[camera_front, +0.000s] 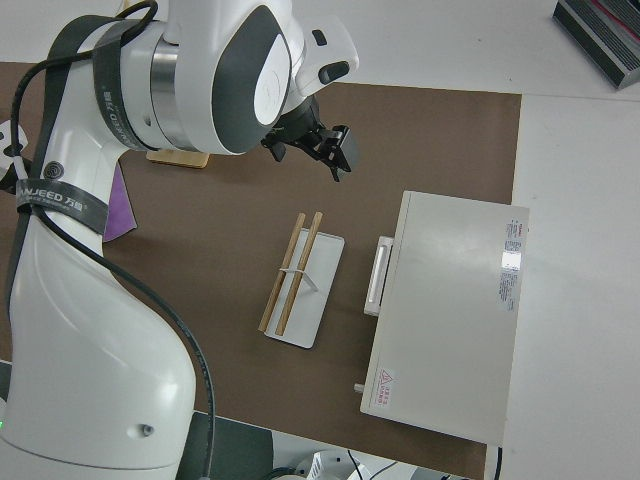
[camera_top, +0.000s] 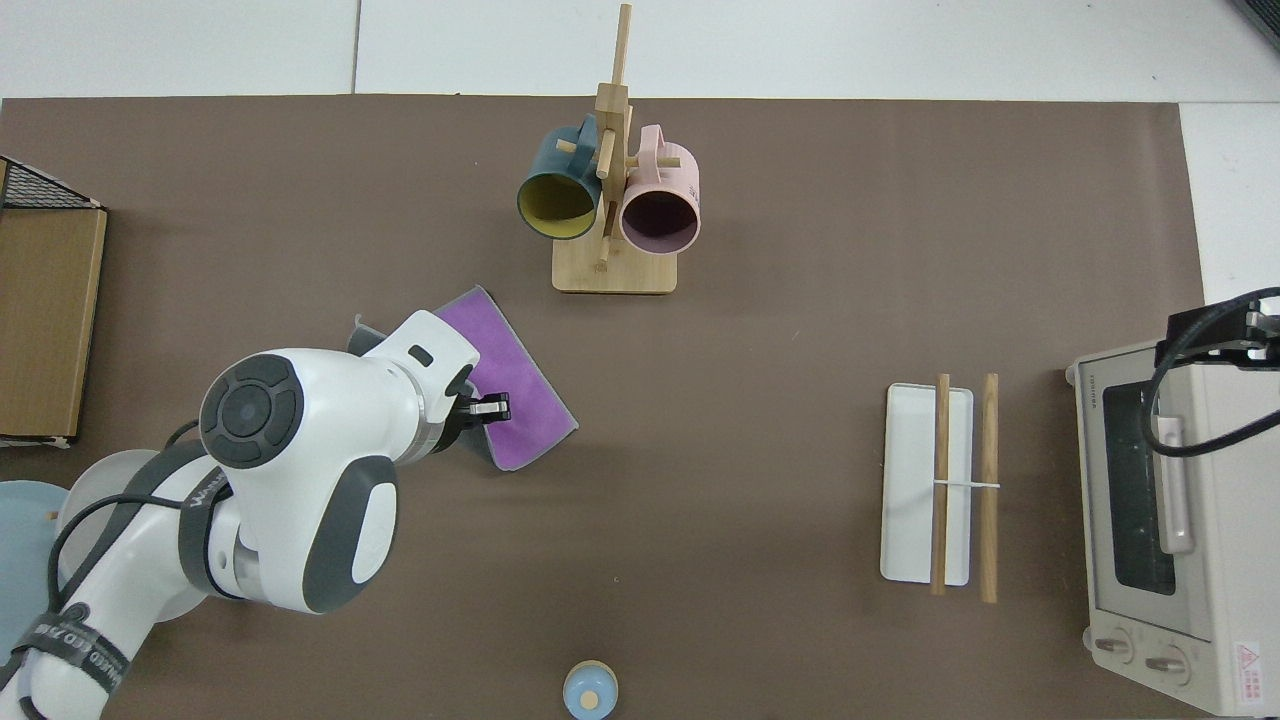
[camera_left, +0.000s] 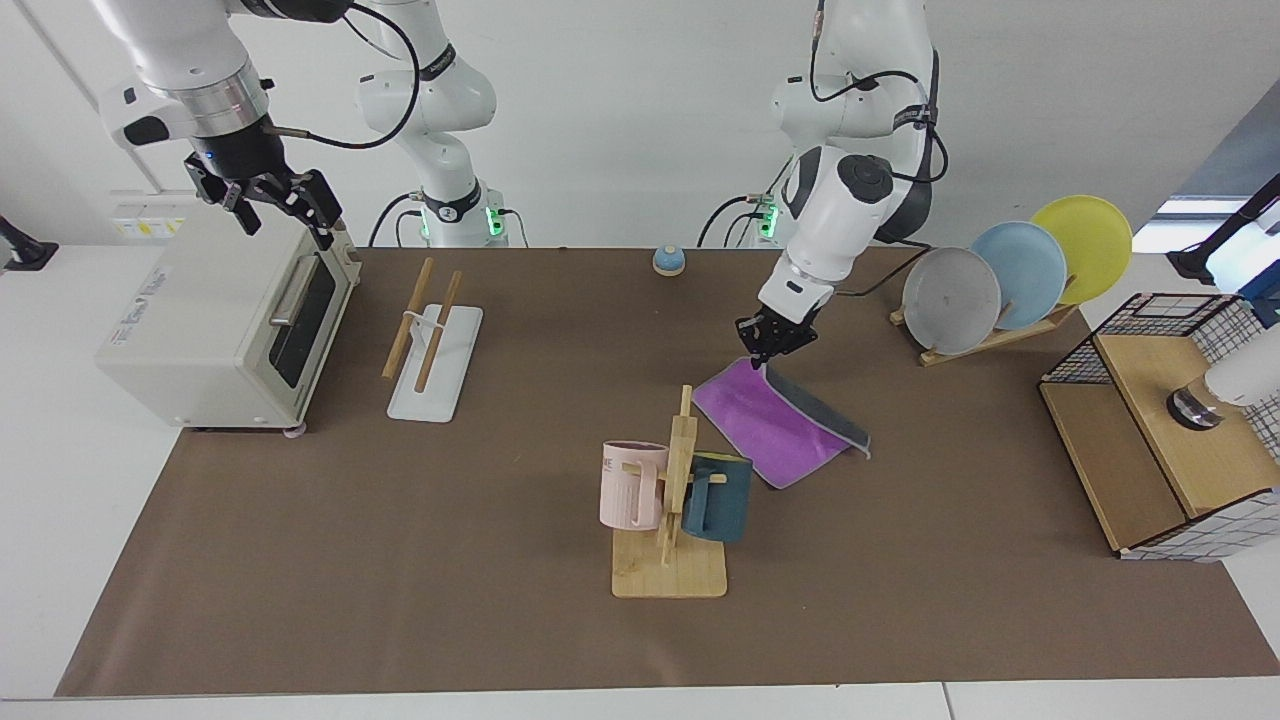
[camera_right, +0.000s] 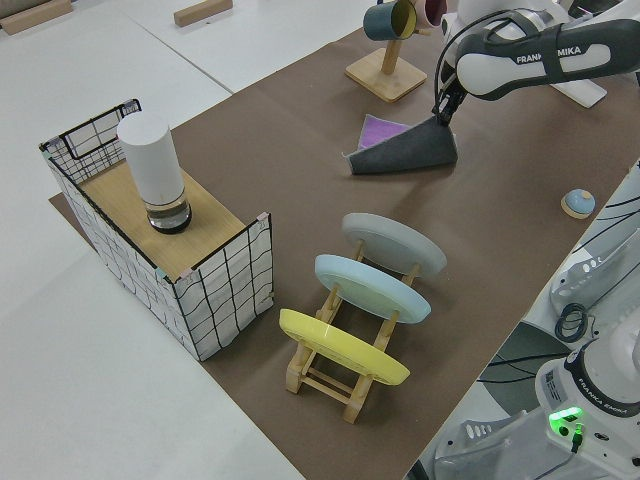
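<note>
A purple cloth (camera_top: 519, 396) with a dark grey underside (camera_right: 405, 150) lies partly lifted beneath the lower-left arm's gripper (camera_left: 768, 350); in the camera right view that gripper is at the cloth's raised edge, though whether its fingers hold it is unclear. The other arm's gripper (camera_front: 335, 150) hangs over the front of the white oven (camera_front: 445, 310), empty as far as visible. A blue mug (camera_top: 558, 192) and pink mug (camera_top: 660, 192) hang on a wooden stand (camera_top: 612, 276).
A white board with two wooden rods (camera_top: 909, 480) lies beside the oven. A plate rack with grey, blue and yellow plates (camera_right: 345, 350), a wire-sided shelf (camera_right: 220, 300) and a small blue object (camera_top: 590, 696) surround the cloth. Mid-table is clear.
</note>
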